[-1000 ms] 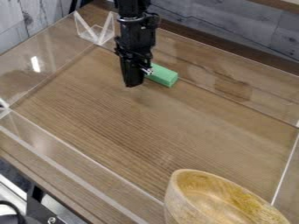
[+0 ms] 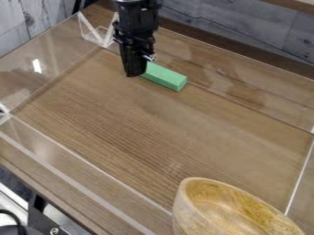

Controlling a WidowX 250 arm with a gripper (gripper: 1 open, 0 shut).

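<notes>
The black gripper (image 2: pixel 135 62) reaches down near the back of the wooden table, its tips just left of a green block (image 2: pixel 164 79) lying on the tabletop. Whether the tips touch the block or hold anything cannot be made out, and how far they are open is unclear.
A large yellow bowl (image 2: pixel 229 211) sits at the front right. Wooden tabletop (image 2: pixel 123 138) is clear through the middle. A grey wall (image 2: pixel 263 32) bounds the back, and dark cables lie off the table at the lower left.
The gripper has moved slightly up the view, toward the back, and a little left. The green block appears not to have moved.
</notes>
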